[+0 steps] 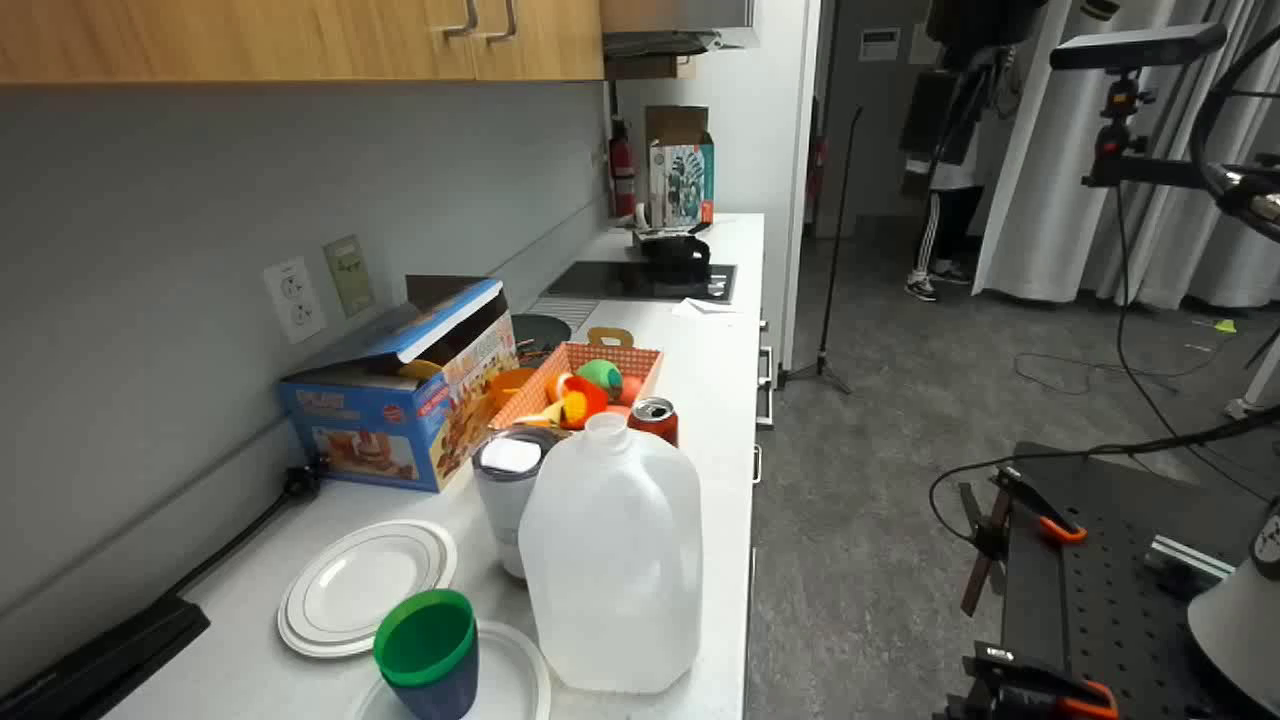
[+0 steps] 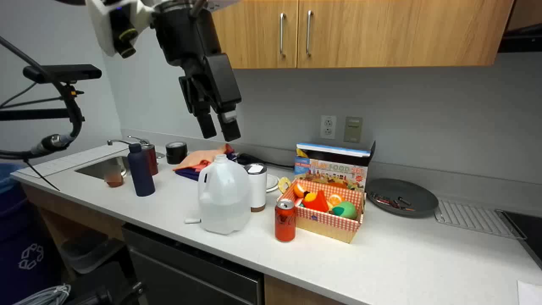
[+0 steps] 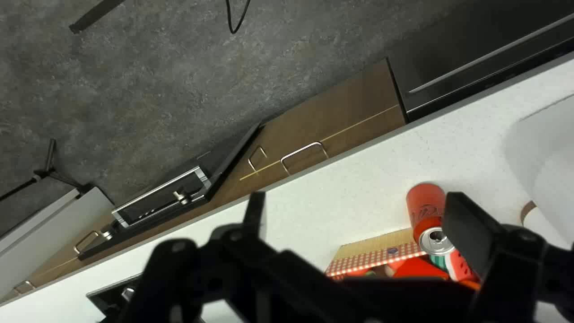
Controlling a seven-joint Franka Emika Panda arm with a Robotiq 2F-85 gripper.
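High over the counter in exterior view 2, my gripper stands open with nothing between its fingers. Below it is a translucent plastic jug, upright on the counter. To the jug's right a red soda can stands in front of a checkered basket holding play food such as a green piece. In the wrist view the open gripper spans the counter, its right finger overlapping the view of the can. The gripper is out of frame in exterior view 1.
A white tumbler is close behind the jug, with white plates and a green cup nearby. A play food box leans by the wall. Wooden cabinets hang above. A dark pan and a wire rack sit on the counter to the right of the basket.
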